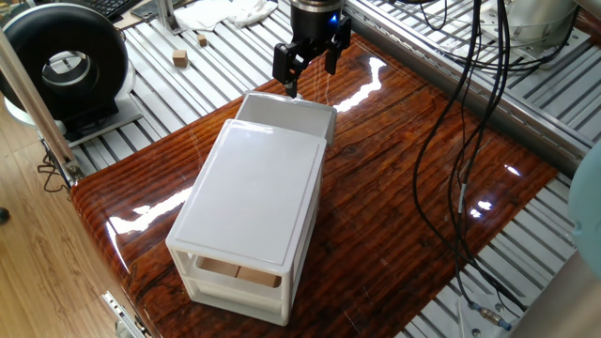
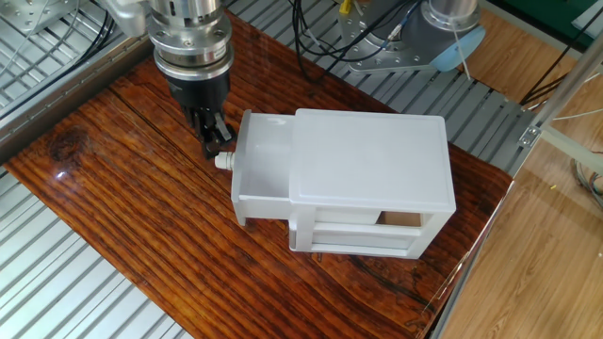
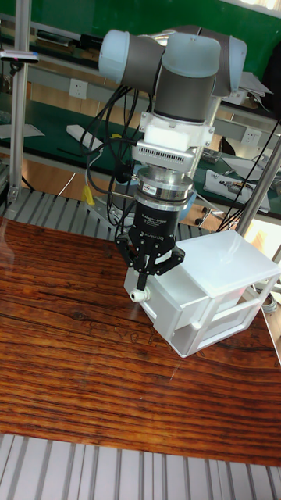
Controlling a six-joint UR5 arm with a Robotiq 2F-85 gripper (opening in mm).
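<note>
A small white drawer cabinet (image 1: 254, 192) stands on the glossy brown wooden table. Its upper drawer (image 2: 266, 155) is pulled partway out and looks empty where its inside shows. A round white knob (image 3: 139, 295) sticks out from the drawer front. My black gripper (image 1: 312, 81) points down at that front, its two fingers spread apart with nothing visible between them. In exterior view 3 one fingertip (image 3: 144, 282) is right by the knob; whether it touches cannot be made out.
Dark cables (image 1: 462, 141) hang over one side of the table. Two small wooden blocks, one of them the larger block (image 1: 179, 58), lie on the slatted surface beyond, near a black ring-shaped object (image 1: 70, 61). Bare tabletop (image 3: 75, 358) lies in front of the drawer.
</note>
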